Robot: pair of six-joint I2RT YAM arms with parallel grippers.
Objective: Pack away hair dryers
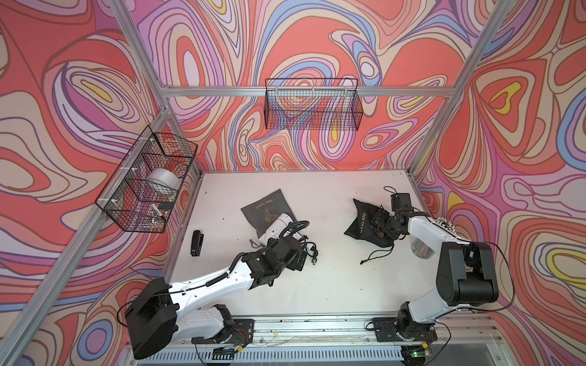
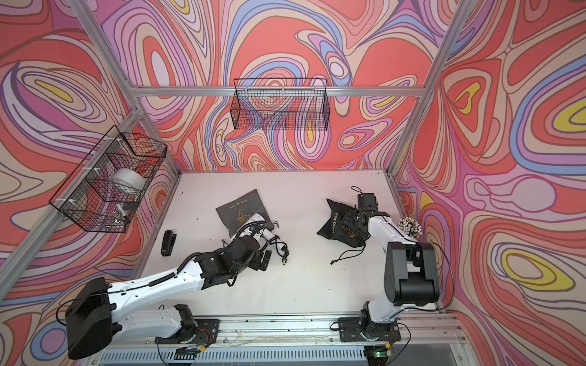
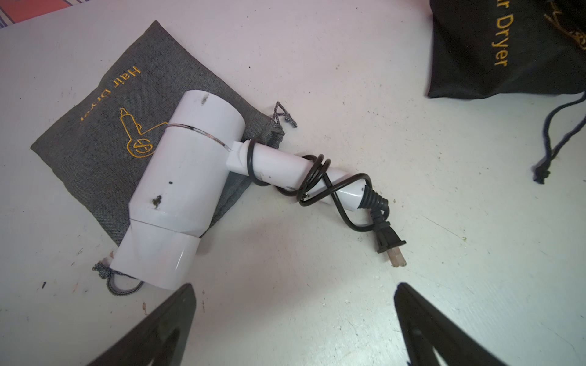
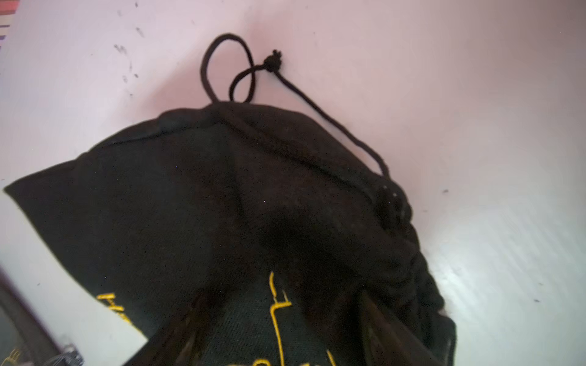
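In the left wrist view a white hair dryer (image 3: 186, 164), its black cord wound round the handle, rests on a flat grey drawstring bag (image 3: 100, 140). My left gripper is open beside it, nothing between the fingers. On the right of the table lies a black bag (image 1: 365, 222) lettered "Hair Dryer", gathered along its drawstring side; its contents are hidden. My right gripper is down at this bag, fingers spread over the cloth near the yellow print. Whether the fingers press on the cloth is hard to tell.
A wire basket (image 1: 311, 109) hangs on the back wall; another wire basket (image 1: 149, 183) at left holds a white object. A small black object (image 1: 196, 242) lies near the left edge. A striped container (image 1: 421, 248) stands by the right arm. Mid-table is clear.
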